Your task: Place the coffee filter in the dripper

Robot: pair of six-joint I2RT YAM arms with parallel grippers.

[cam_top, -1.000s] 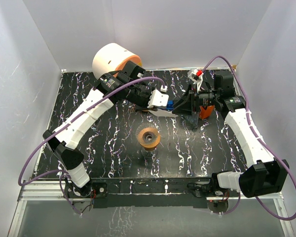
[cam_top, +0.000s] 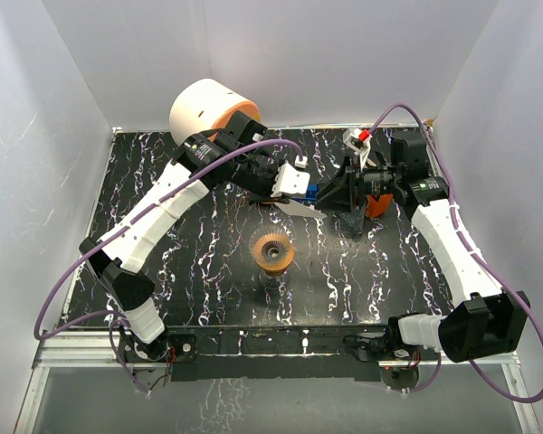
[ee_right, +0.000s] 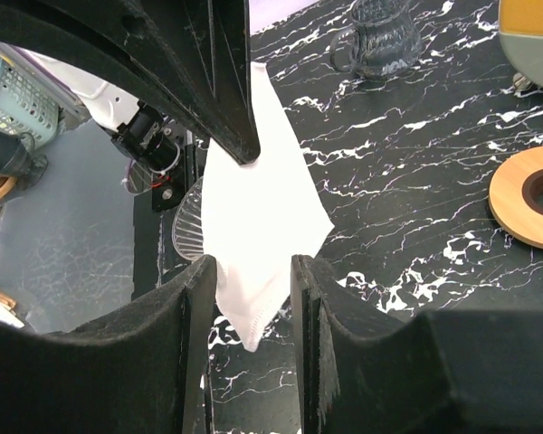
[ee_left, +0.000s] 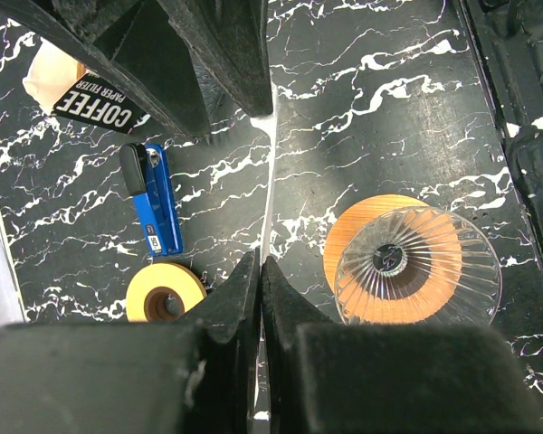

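The white paper filter (ee_right: 262, 208) hangs with a pointed corner downward, and my left gripper is shut on it. Seen edge-on in the left wrist view, it is a thin white strip. My right gripper stands part open, the filter's lower corner showing in the gap between its fingertips. One right fingertip (ee_left: 258, 101) appears to touch the filter's far end. The clear ribbed dripper (ee_left: 466, 262) with its wooden ring (ee_left: 348, 231) is to one side, below the grippers. In the top view the filter (cam_top: 299, 209) is behind the dripper (cam_top: 271, 249).
A tape roll (ee_left: 143, 291), a blue stapler (ee_left: 161, 212) and a coffee bag (ee_left: 95, 101) lie on the dark marbled table. A glass mug (ee_right: 385, 41) also stands there. Bare table (cam_top: 195, 280) surrounds the dripper.
The filter's right end has dipped slightly toward the front in the top view. My right gripper has shifted only slightly; the left arm looks still.
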